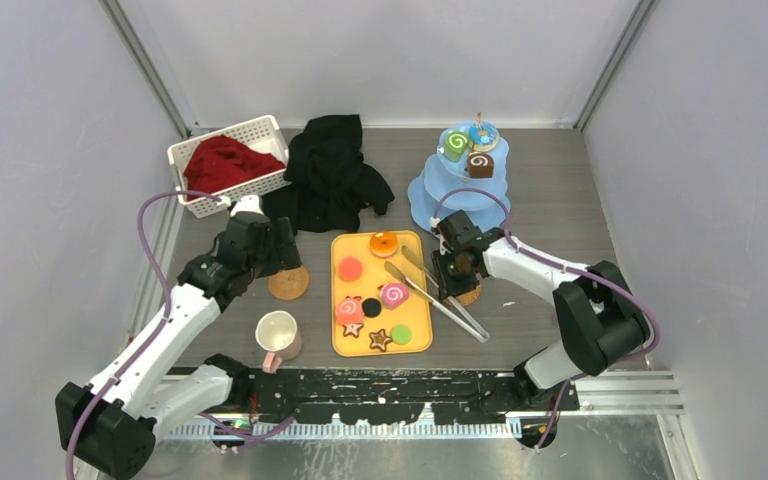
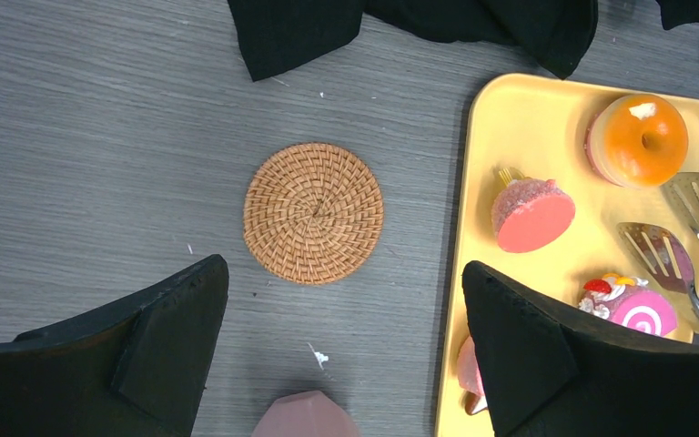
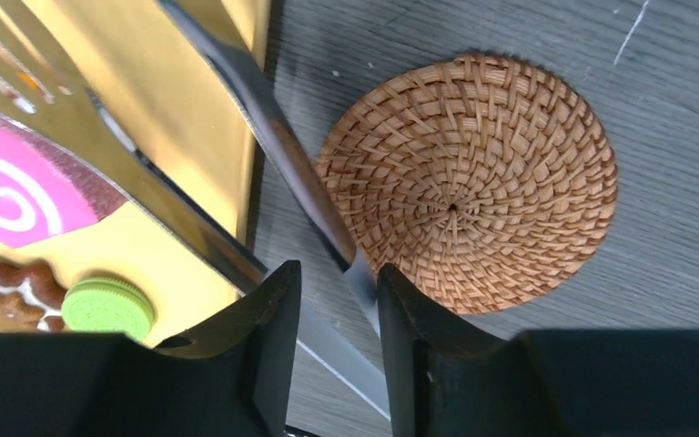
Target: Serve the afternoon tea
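Metal tongs [image 1: 452, 316] lie aslant, their slotted heads over the yellow tray [image 1: 410, 345] and their joined end off its right edge. My right gripper hovers low over the tongs, fingers part open. One tong arm [image 3: 282, 146] runs down to the right finger's tip; the other passes lower, partly behind the left finger. Whether the fingers touch them I cannot tell. On the tray are an orange donut [image 2: 646, 141], a pink cake [image 2: 534, 218], a swirl roll [image 1: 394, 294] and small cookies. My left gripper is open and empty above a woven coaster [image 2: 314, 214].
A blue tiered stand [image 1: 430, 190] holds several sweets behind the right arm. A second coaster [image 3: 510, 191] lies right of the tray. The pink mug [image 1: 278, 333], black cloth [image 1: 330, 170] and white basket [image 1: 260, 130] with red cloth occupy the left side.
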